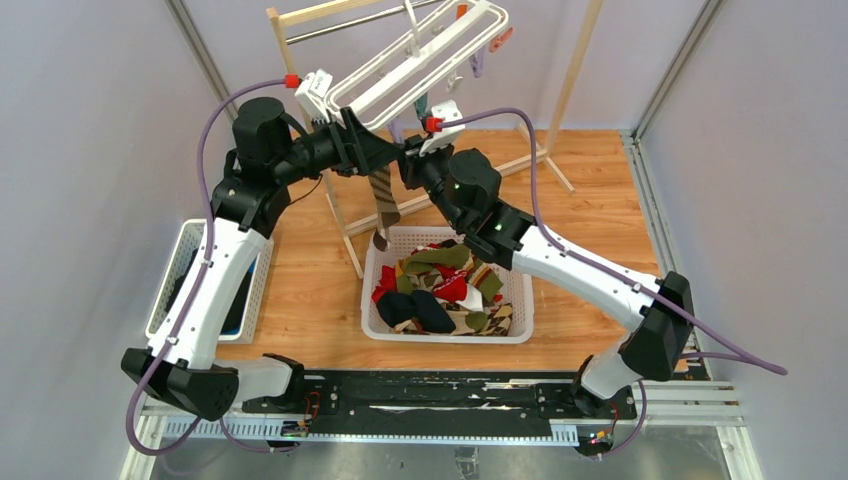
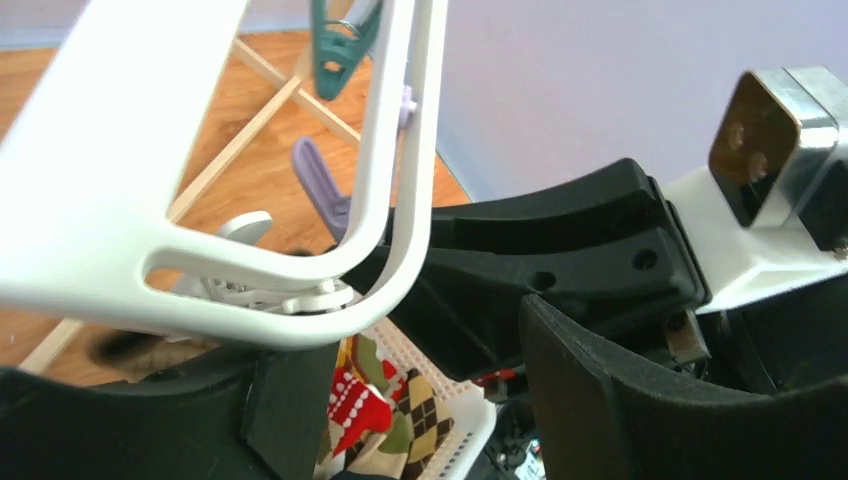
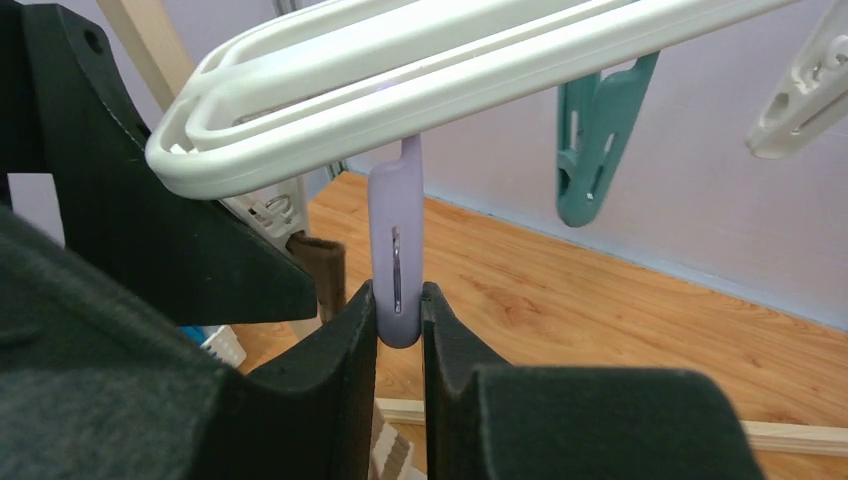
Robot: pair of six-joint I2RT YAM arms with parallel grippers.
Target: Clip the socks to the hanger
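Observation:
The white hanger (image 1: 420, 60) slopes across the top of the top view. A brown striped sock (image 1: 383, 205) dangles beneath its near end, seen nearly edge-on. In the right wrist view, the top of the brown sock (image 3: 323, 272) is beside a white clip (image 3: 278, 208); its exact hold is partly hidden. My right gripper is shut on the lower end of a purple clip (image 3: 397, 245) hanging from the hanger. My left gripper is open, its fingers (image 2: 285, 410) below the hanger's end and close to the right gripper's fingers.
A white basket (image 1: 448, 338) of mixed socks stands below; another basket (image 1: 255, 290) is at left. A green clip (image 3: 600, 135) and another white clip (image 3: 805, 90) hang farther along. The wooden stand (image 1: 572, 75) surrounds the hanger. Both arms nearly touch, leaving little room.

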